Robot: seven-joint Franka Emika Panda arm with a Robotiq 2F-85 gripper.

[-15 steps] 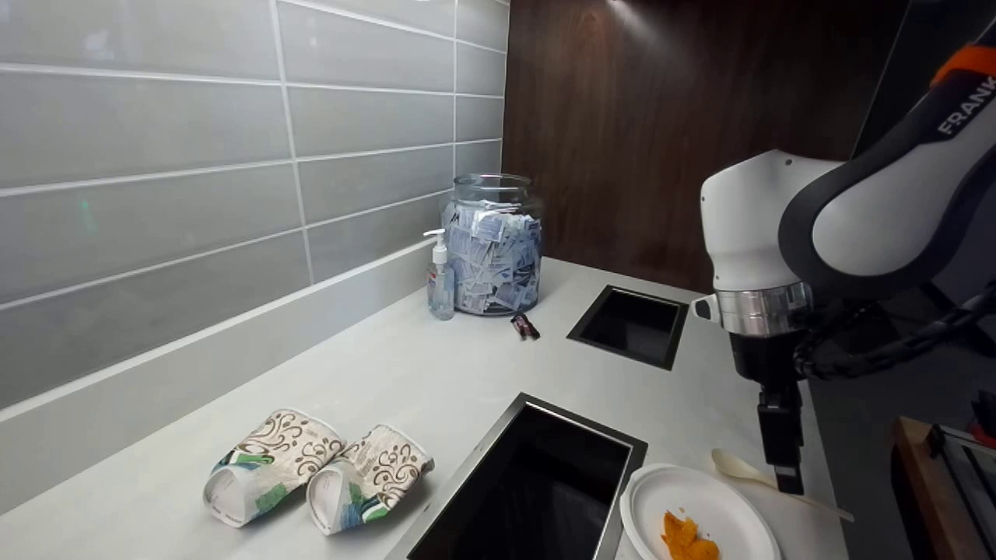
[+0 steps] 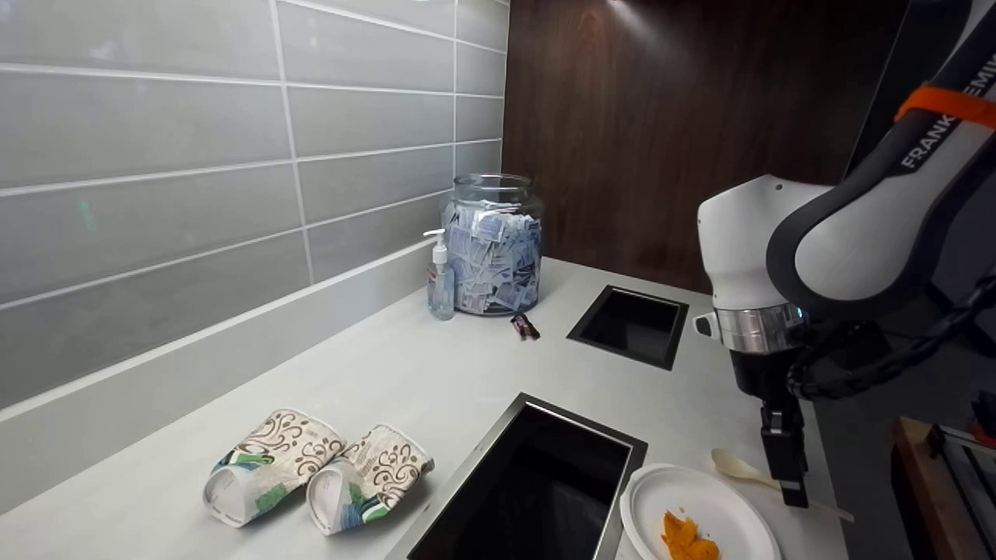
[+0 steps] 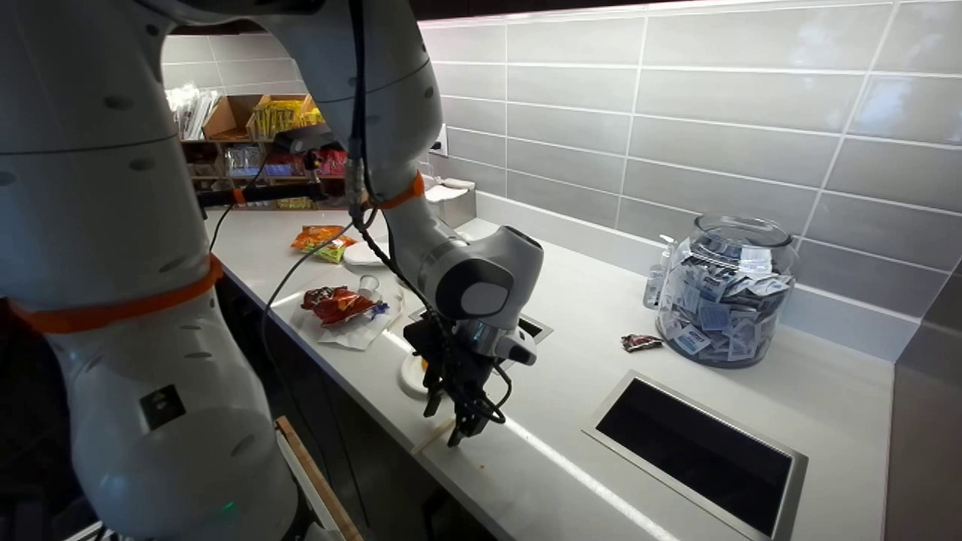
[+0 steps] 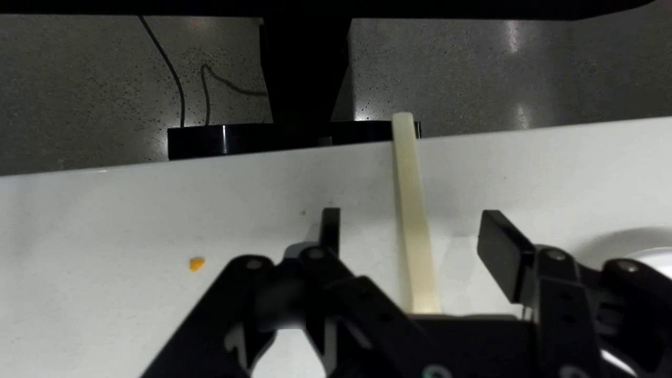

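A pale spoon [image 2: 737,467] lies on the counter by its right edge, its handle end [image 4: 403,129] jutting past that edge in the wrist view. Around the handle stands my gripper, its fingers apart, one on either side and neither touching it in the wrist view. Exterior view 1 has the gripper [image 2: 794,495] low over the handle, with the spoon's bowl on the side towards the plate. The same gripper [image 3: 443,424] shows at the counter's front edge in exterior view 2. The bowl is out of sight in the wrist view.
Close beside the spoon sits a white plate [image 2: 644,481] with orange food [image 2: 688,538]. Dark counter openings [image 2: 631,325], two crumpled paper cups [image 2: 280,457], a glass jar of packets [image 2: 495,257] and a pump bottle [image 2: 440,285] share the counter. An orange crumb [image 4: 196,263] lies nearby.
My arm has come down and a little towards the camera, bringing the fingertips lower beside the spoon handle. Spoon, plate and cups have kept their places.
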